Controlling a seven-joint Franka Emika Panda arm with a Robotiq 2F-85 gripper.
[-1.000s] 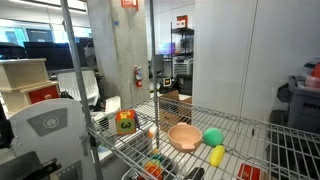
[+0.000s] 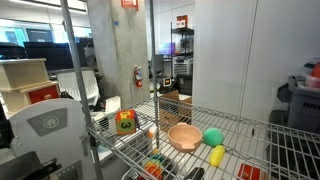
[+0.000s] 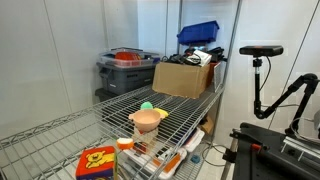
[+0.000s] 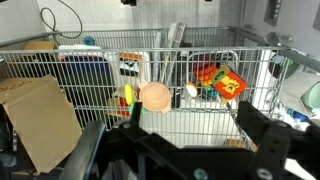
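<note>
In the wrist view my gripper is open at the bottom of the picture, its dark fingers wide apart with nothing held. It looks down on a wire rack [image 4: 200, 125]. A round pink bowl [image 4: 155, 97] rests on the rack beyond the fingers. Beside the bowl are a yellow item [image 4: 128, 94] and a green round thing [image 4: 137, 112]. On the other side sit a small orange-and-white item [image 4: 191, 90] and a red-yellow-green box [image 4: 229, 83]. Exterior view 1 shows the same pink bowl [image 2: 184, 137], green round thing [image 2: 212, 136] and box [image 2: 125, 122]; the gripper is outside both exterior views.
A large cardboard box [image 3: 181, 78] stands at the rack's far end, near a grey bin [image 3: 125, 75]. Colourful small items [image 2: 157, 163] and a red object [image 2: 249, 172] appear lower, below the top wires. Upright posts [image 2: 153, 60] rise at the rack's edge.
</note>
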